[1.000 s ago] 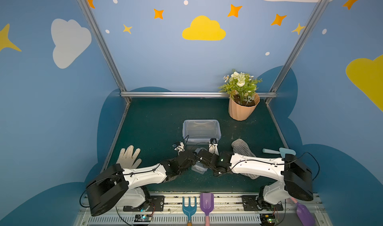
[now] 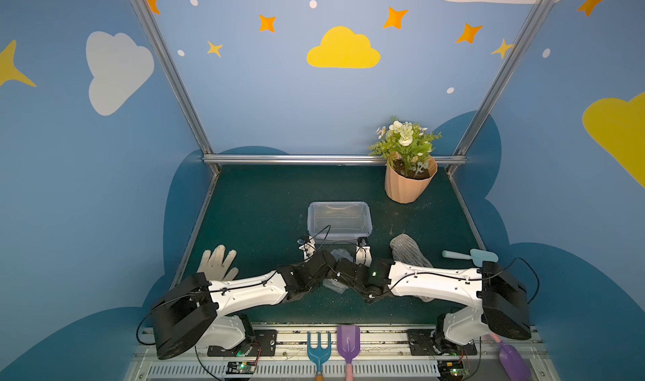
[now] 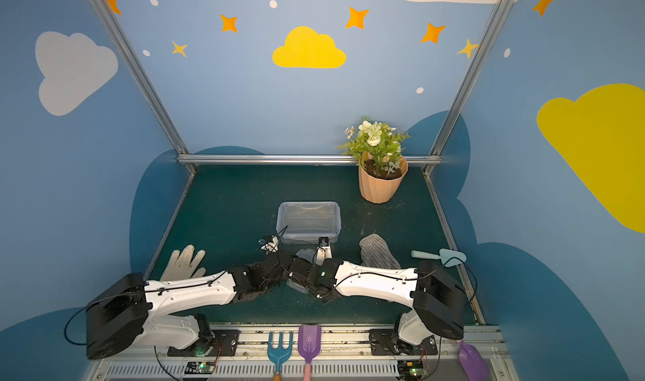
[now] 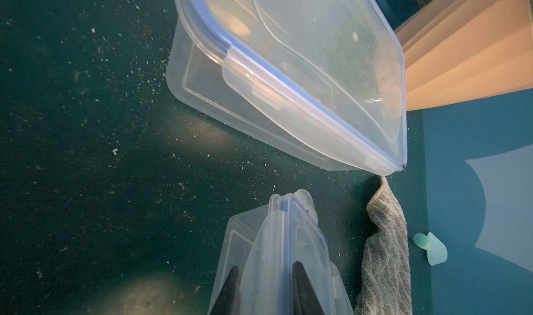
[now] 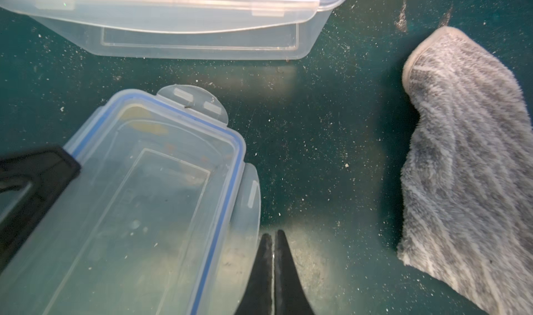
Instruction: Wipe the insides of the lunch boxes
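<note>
A lidded clear lunch box (image 2: 339,219) with a blue seal lies at the middle of the table. Nearer me, a smaller closed lunch box (image 5: 144,192) sits between my grippers. My left gripper is shut on this small box, its dark fingers at the side in the left wrist view. My right gripper is shut with nothing seen between its fingers, just right of the small box's side latch. A grey cloth (image 5: 460,165) lies to the right, apart from that gripper.
A flower pot (image 2: 406,186) stands at the back right. A white glove (image 2: 216,265) lies at the left, a light blue trowel (image 2: 482,256) at the right edge. The back left of the table is clear.
Both grippers have shifted slightly toward the right, the left one also a little up toward the back. The large box, cloth and glove stay in place.
</note>
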